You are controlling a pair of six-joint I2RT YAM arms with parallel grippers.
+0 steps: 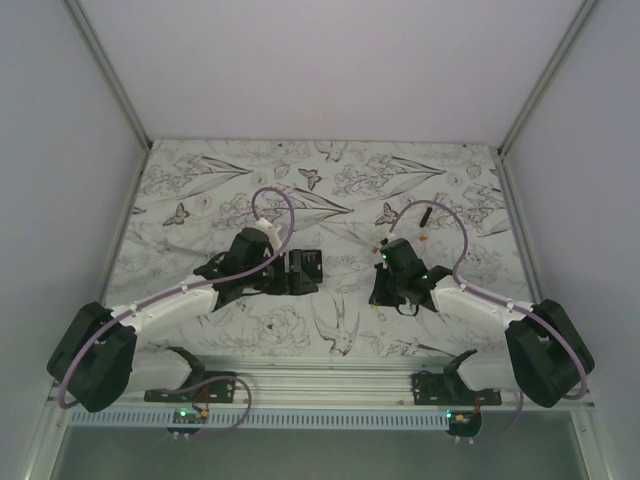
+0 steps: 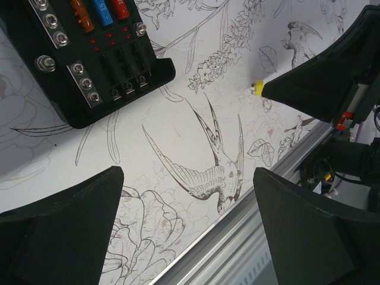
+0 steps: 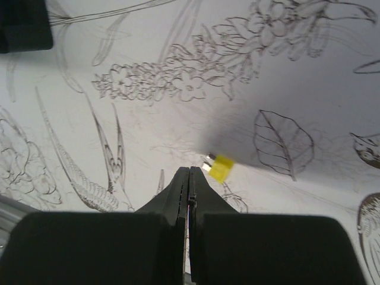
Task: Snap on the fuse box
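Observation:
The black fuse box (image 2: 89,71) holds orange, blue and red fuses and silver terminals; in the top view it (image 1: 310,263) is partly behind my left gripper (image 1: 298,283). My left gripper stands open over the drawn surface below the box, nothing between its fingers. My right gripper is shut, nothing seen between its tips, just below a small yellow fuse with a silver end lying on the surface; the same fuse (image 2: 259,87) shows beside the right gripper in the left wrist view.
A thin black item (image 1: 426,217) and small orange pieces (image 1: 423,237) lie at the back right. The back of the patterned table (image 1: 250,170) is otherwise clear. Rails run along the front edge, with side walls left and right.

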